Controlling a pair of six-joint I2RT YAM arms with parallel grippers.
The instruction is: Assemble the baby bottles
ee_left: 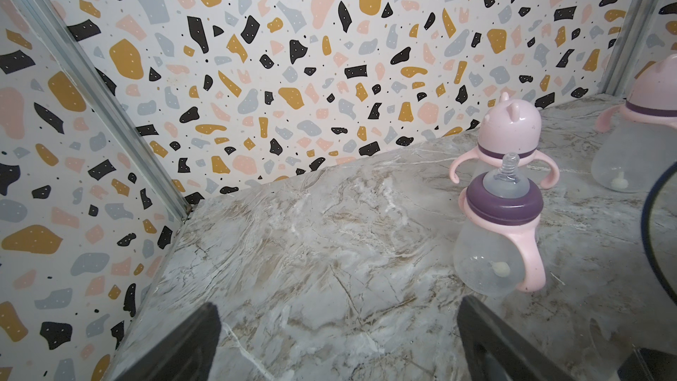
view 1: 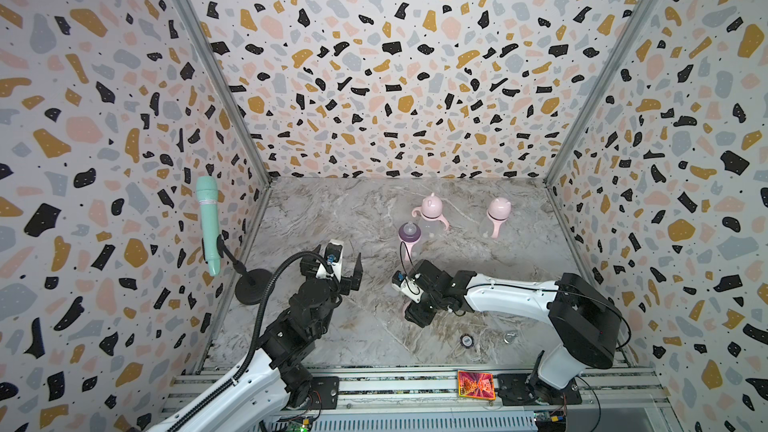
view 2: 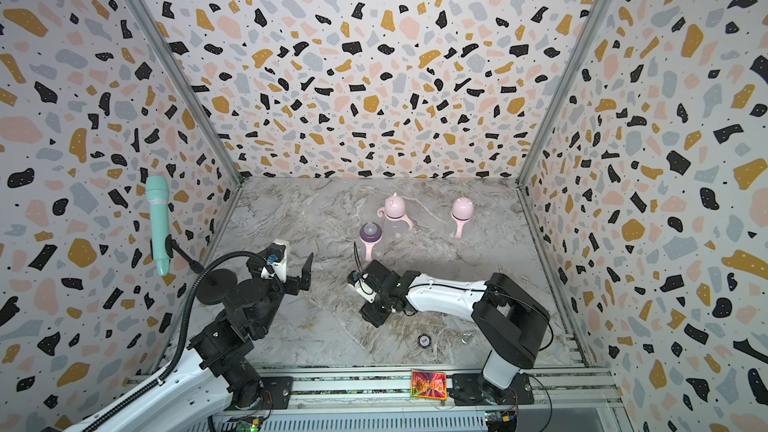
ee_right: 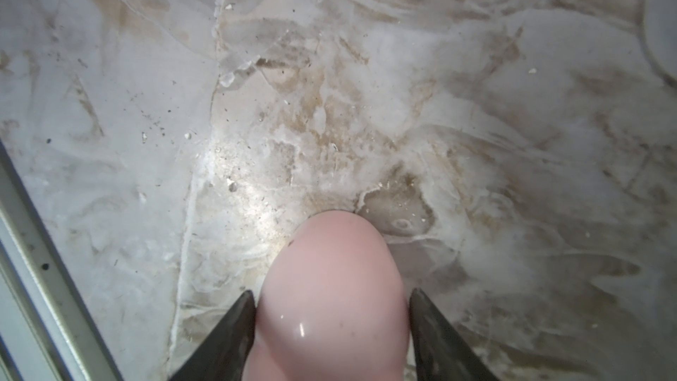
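Observation:
My right gripper is down near the table front, its fingers either side of a pink rounded cap (ee_right: 328, 268); whether they grip it is unclear. My left gripper (view 1: 336, 272) stands open and empty, left of centre. A bottle with purple collar and exposed teat (ee_left: 493, 254) stands mid-table, pink handles on it. Behind it are a capped pink bottle with handles (ee_left: 507, 127) and, to the right, another capped pink bottle (view 1: 498, 209).
A dark ring (view 1: 467, 341) and a small clear piece (view 1: 509, 337) lie at the front right. A mint microphone on a black stand (view 1: 208, 224) is at the left. The back-left marble table (view 1: 312, 216) is clear.

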